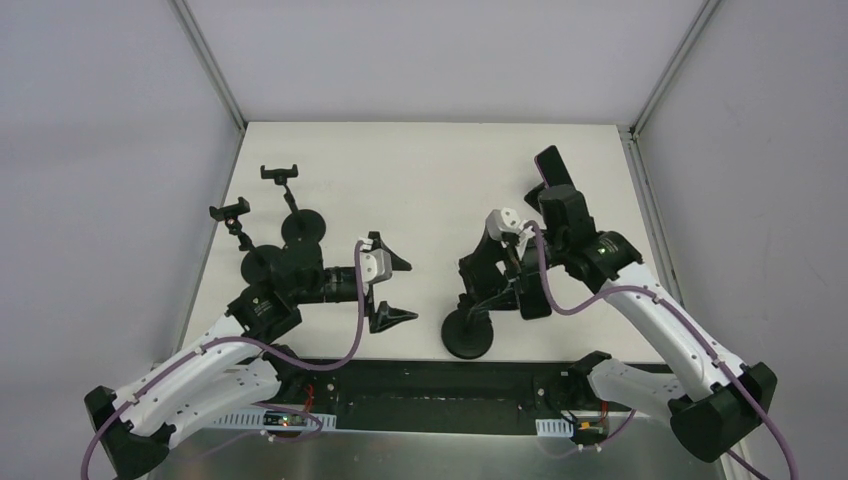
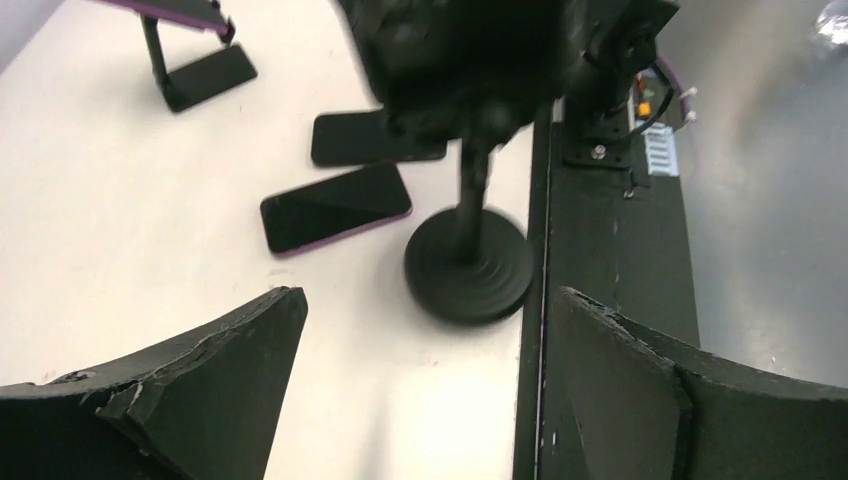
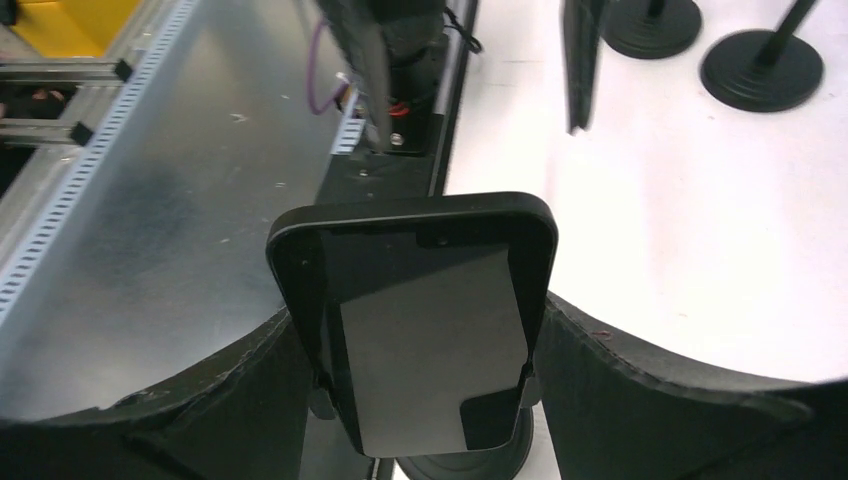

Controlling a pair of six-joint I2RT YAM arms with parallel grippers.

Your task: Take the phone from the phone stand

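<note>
The black phone stand is held up off the table near the front edge by my right gripper; its round base shows under a blurred dark phone and holder in the left wrist view. My right gripper is around the phone, which fills the space between its fingers in the right wrist view; the fingers grip it. My left gripper stands open to the left of the stand, nothing between its fingers.
Two empty stands are at the left; another stand with a phone is at the back right. Two phones lie flat right of the front stand. The back middle is clear.
</note>
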